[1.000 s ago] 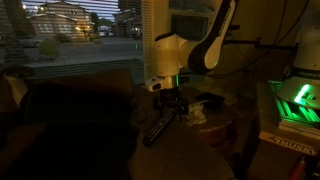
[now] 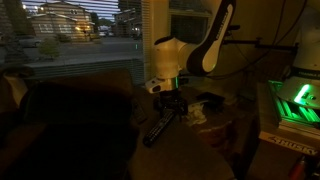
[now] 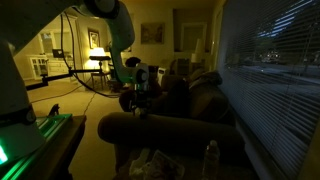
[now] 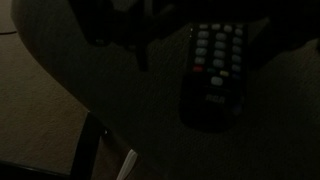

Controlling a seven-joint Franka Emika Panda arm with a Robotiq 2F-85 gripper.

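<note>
A black remote control (image 2: 158, 128) with rows of pale buttons lies on the dark sofa arm (image 2: 180, 155). In the wrist view the lower half of the remote (image 4: 213, 85) shows, with one red button among the pale ones. My gripper (image 2: 170, 102) is low over the upper end of the remote, pointing down. Its dark fingers (image 4: 140, 45) reach in from the top of the wrist view; the fingers are open. The far end of the remote is hidden by the gripper, and the dim light hides whether the fingers touch it.
Crumpled pale items (image 2: 197, 113) lie to the right of the gripper, near cables. A box with a green-lit device (image 2: 300, 95) stands at the right. In the second exterior view a clear bottle (image 3: 211, 158) stands near the front. Window blinds (image 2: 85, 70) run behind the sofa.
My gripper has shifted very slightly over the end of the remote. The remote appears to lie in the same place.
</note>
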